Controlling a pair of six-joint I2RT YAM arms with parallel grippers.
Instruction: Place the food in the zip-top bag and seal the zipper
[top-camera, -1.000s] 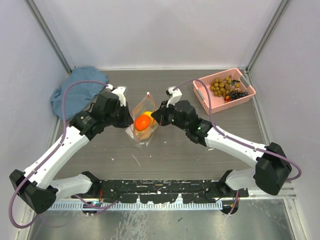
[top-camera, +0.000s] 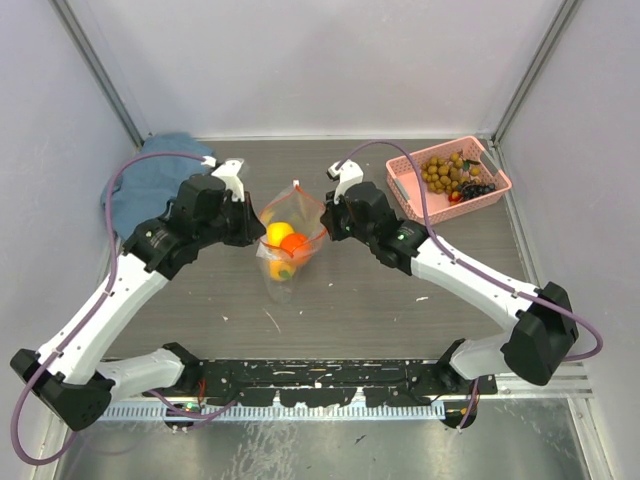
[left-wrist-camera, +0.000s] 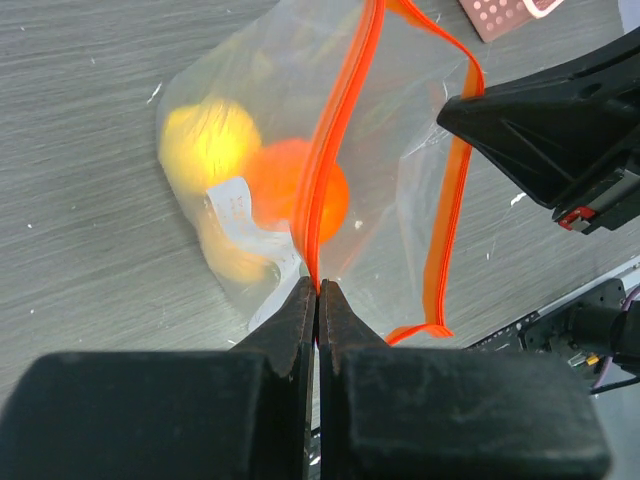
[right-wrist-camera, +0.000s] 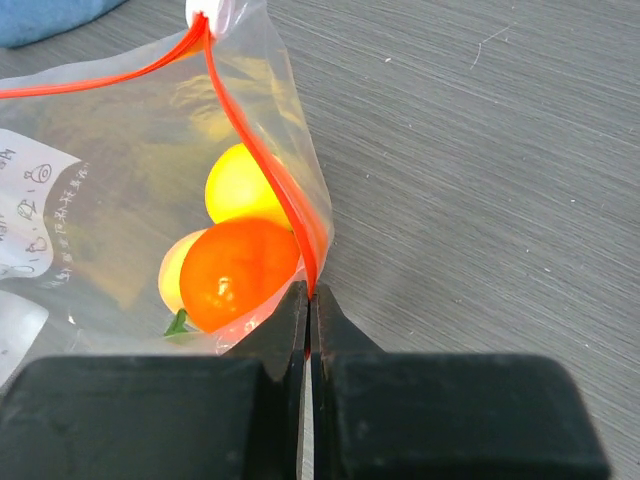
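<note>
A clear zip top bag (top-camera: 280, 285) with an orange-red rim hangs between my two grippers, its mouth spread wide. Inside it sit a yellow food piece (right-wrist-camera: 241, 187), an orange one (right-wrist-camera: 239, 272) and another yellowish one (left-wrist-camera: 232, 249). My left gripper is shut on the bag's rim (left-wrist-camera: 313, 205) at one side of the mouth. Across the opening, my right gripper is shut on the opposite rim (right-wrist-camera: 262, 150), which runs straight in between its fingertips.
A pink basket (top-camera: 474, 208) holding grapes and other fruit stands at the back right. A blue cloth (top-camera: 150, 190) lies at the back left. Clear table (top-camera: 370, 310) surrounds the bag in front and to the right.
Over the last second the right gripper has drawn back to the right, pulling the bag's mouth wider. Lately the left gripper moved up. The food shifted inside the bag.
</note>
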